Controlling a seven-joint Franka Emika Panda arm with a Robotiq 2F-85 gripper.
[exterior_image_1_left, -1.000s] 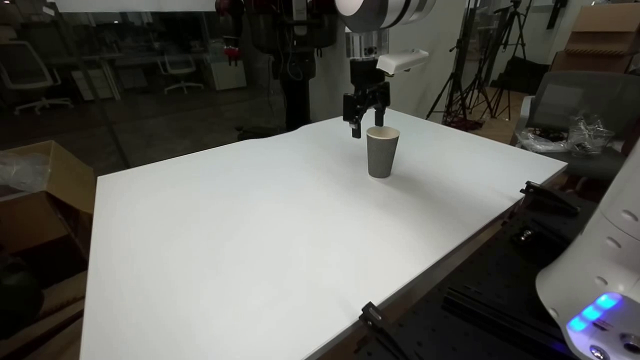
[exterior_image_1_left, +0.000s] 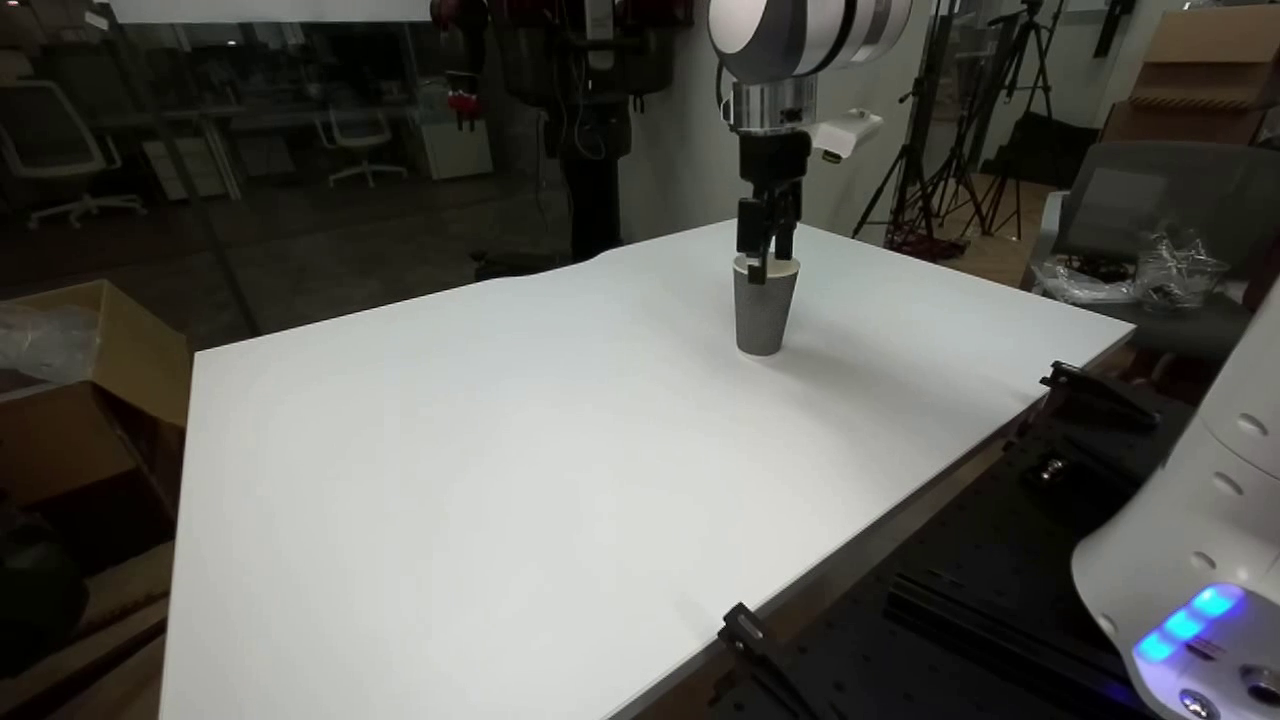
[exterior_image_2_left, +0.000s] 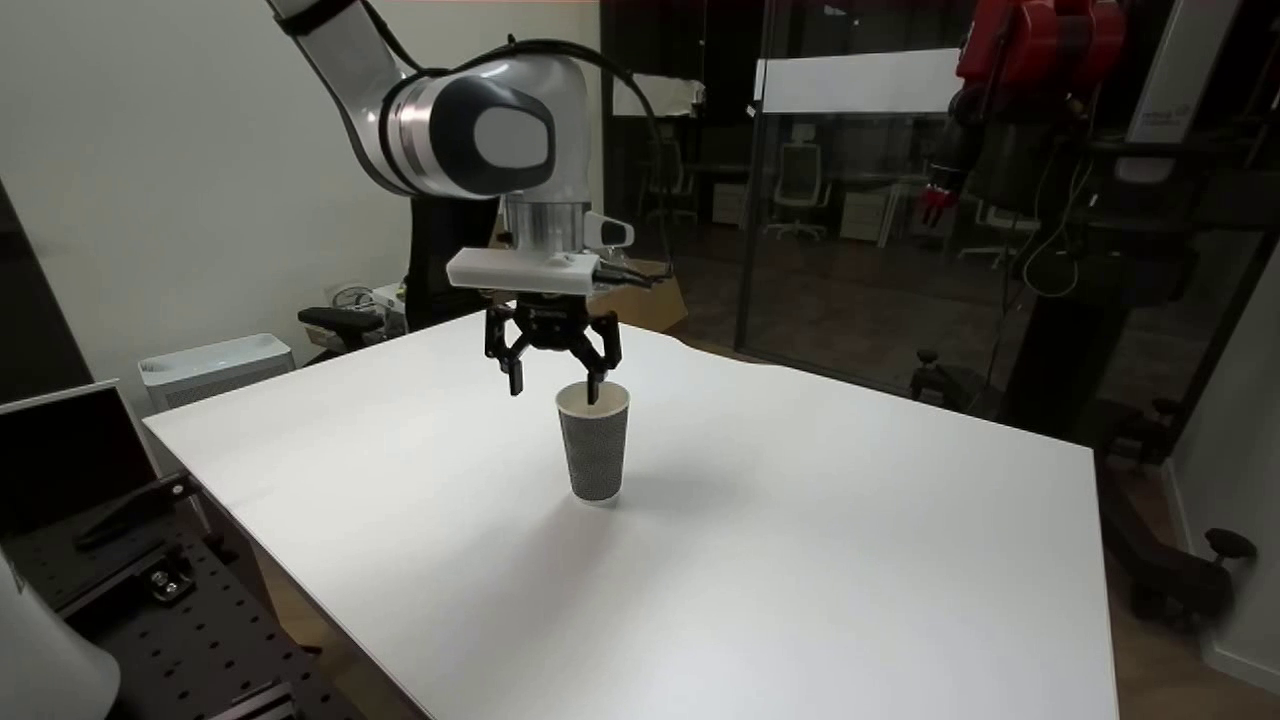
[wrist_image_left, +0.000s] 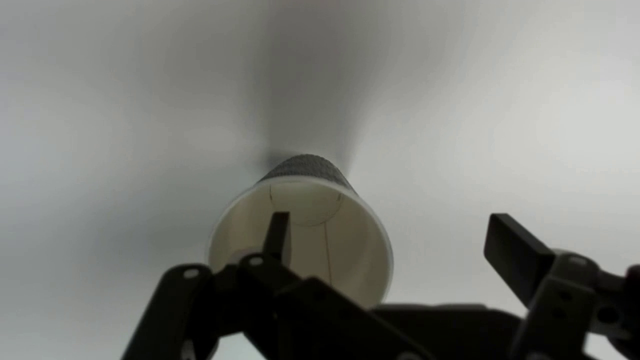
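A grey paper cup (exterior_image_1_left: 764, 318) with a white rim stands upright and open-topped on the white table (exterior_image_1_left: 456, 480). Above it is my gripper (exterior_image_2_left: 554, 391), open, with its fingers pointing down. One finger (wrist_image_left: 277, 237) overlaps the mouth of the cup (wrist_image_left: 354, 246) in the wrist view, while the other finger (wrist_image_left: 510, 252) is outside the rim to the right. Whether the first fingertip dips inside the cup I cannot tell. No contact with the cup's wall is clear. The cup's interior looks empty, though the finger hides part of it.
The tabletop around the cup is bare. Black clamps (exterior_image_1_left: 744, 630) grip the table edge on the robot-base side. Past the table are a cardboard box (exterior_image_1_left: 132, 360) and a chair (exterior_image_1_left: 1182, 228).
My gripper has come lower and moved right in exterior view 1, from beside and above the cup to over its mouth. It has also turned. The cup has stayed in place.
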